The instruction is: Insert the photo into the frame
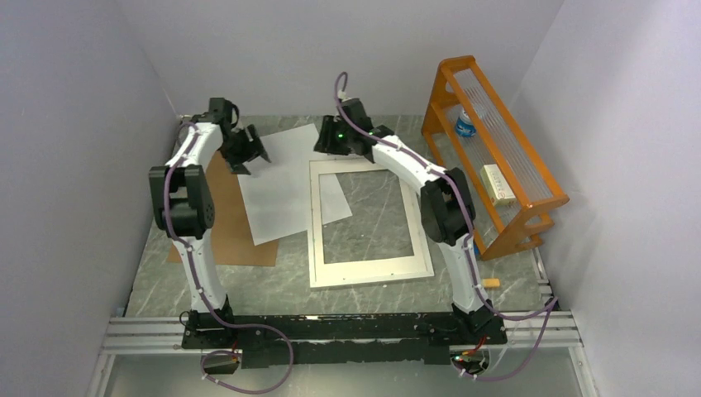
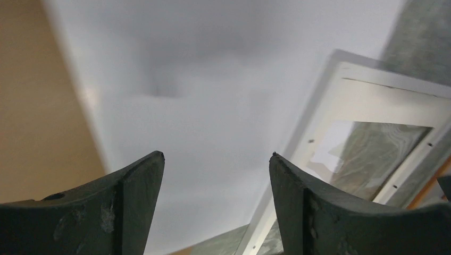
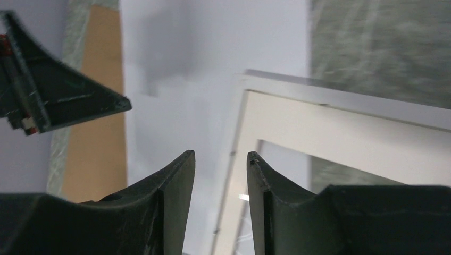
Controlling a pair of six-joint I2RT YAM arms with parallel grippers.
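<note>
A white sheet point(image 1: 277, 198) lies on the table, its right part under the cream frame point(image 1: 372, 269), whose opening shows grey table and a corner of the sheet. A brown board point(image 1: 227, 244) lies partly beneath the sheet. My left gripper point(image 1: 253, 149) is over the sheet's left edge and the board, part open with nothing visible between its fingers. My right gripper point(image 1: 324, 135) hangs over the sheet near the frame's upper left corner, fingers apart and empty. Both wrist views are blurred.
A wooden rack point(image 1: 521, 157) with a blue-labelled container point(image 1: 464, 126) and a pale box point(image 1: 498, 184) stands at the right. A small yellow object point(image 1: 491, 283) lies near the front right. Bare table shows at the front left.
</note>
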